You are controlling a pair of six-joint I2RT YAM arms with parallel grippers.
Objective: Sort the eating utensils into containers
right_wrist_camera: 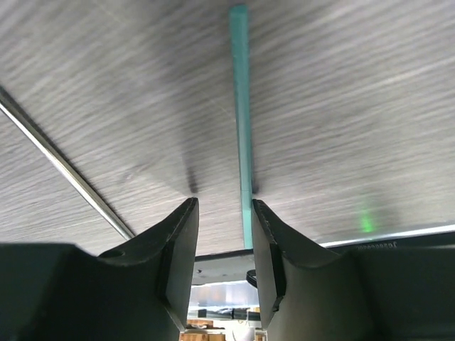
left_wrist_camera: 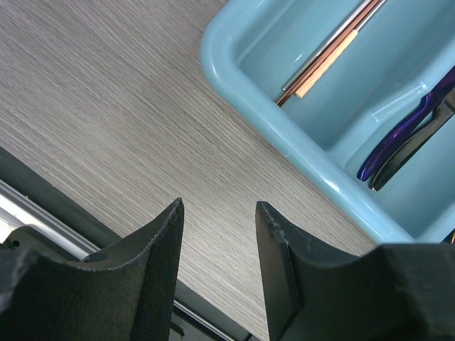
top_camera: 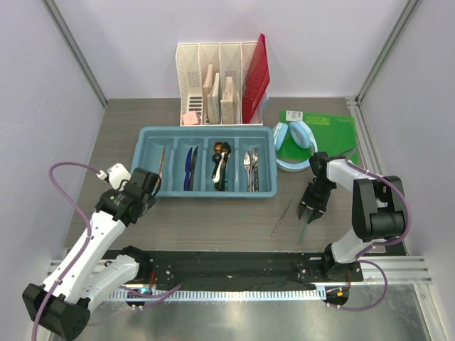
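Observation:
A blue-grey divided tray [top_camera: 206, 193] holds chopsticks [top_camera: 161, 165] in its left compartment, then two knives [top_camera: 189, 169], several spoons [top_camera: 221, 162] and forks [top_camera: 251, 169]. Right of centre, a thin silver stick [top_camera: 282, 218] and a teal stick [top_camera: 303, 231] lie on the table, apart from each other. My right gripper is open low over the table; the teal stick [right_wrist_camera: 242, 106] reaches in beside its right fingertip, while the silver stick [right_wrist_camera: 71, 172] lies to the left, outside the fingers. By the tray's lower left corner, my left gripper is open and empty.
Behind the tray stands a white rack [top_camera: 188, 74] with wooden pieces and a red folder [top_camera: 257, 82]. Blue headphones [top_camera: 301, 133] rest partly on a green board [top_camera: 327, 135] at the right. Table in front of the tray is bare.

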